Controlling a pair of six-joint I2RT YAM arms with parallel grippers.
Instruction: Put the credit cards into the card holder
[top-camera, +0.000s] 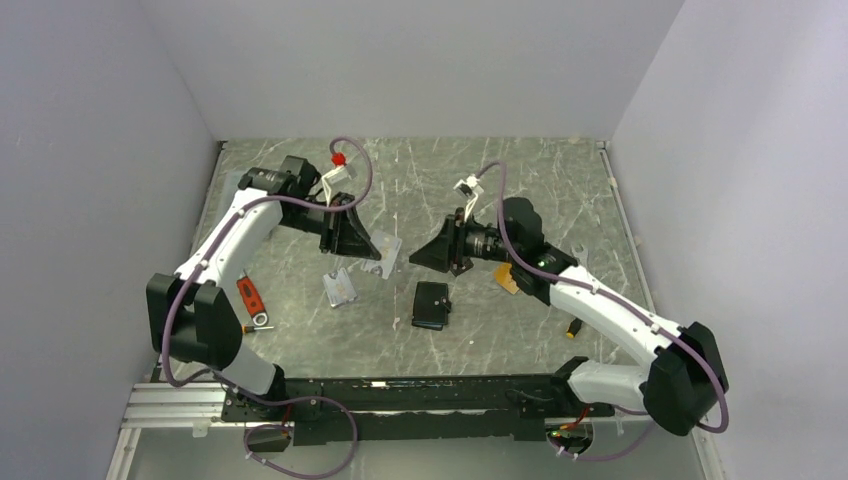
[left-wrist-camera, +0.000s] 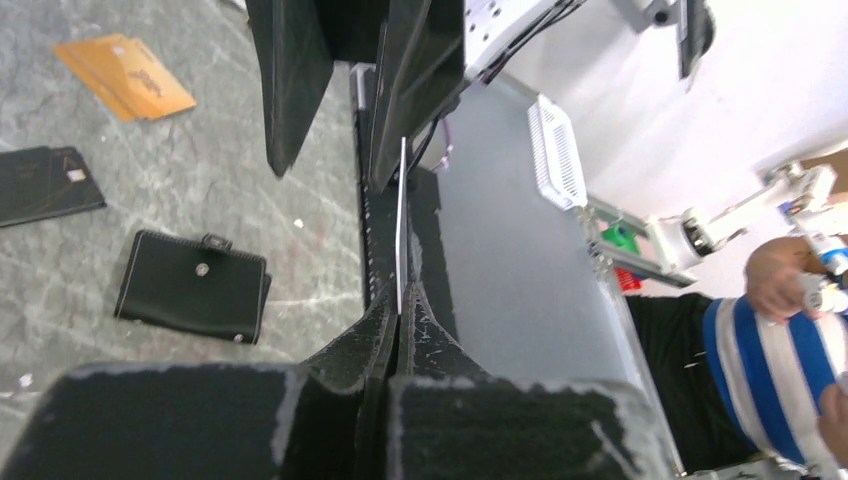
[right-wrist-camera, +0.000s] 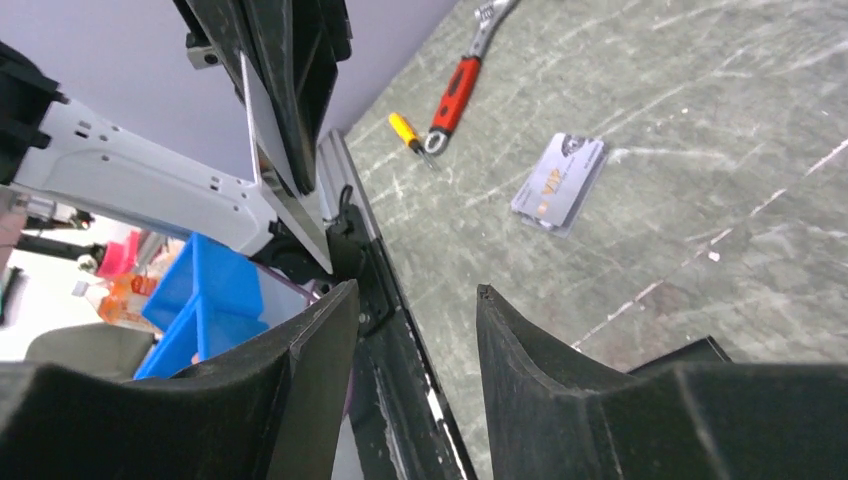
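Note:
A thin, pale card (top-camera: 388, 250) is upright in the fingertips of my left gripper (top-camera: 370, 252); the left wrist view shows it edge-on (left-wrist-camera: 401, 220), and the right wrist view (right-wrist-camera: 270, 140) shows it beside that gripper. My right gripper stands open to the card's right, nothing between its fingers. A clear card stack (right-wrist-camera: 558, 182) lies on the table left of the black card holder (top-camera: 431, 305). Orange cards (left-wrist-camera: 125, 75) and black cards (left-wrist-camera: 45, 185) also lie on the table.
A red wrench (top-camera: 251, 298) and a small screwdriver (right-wrist-camera: 410, 135) lie at the table's left. More tools (top-camera: 575, 326) lie at the right edge. The back of the grey table (top-camera: 420, 170) is clear.

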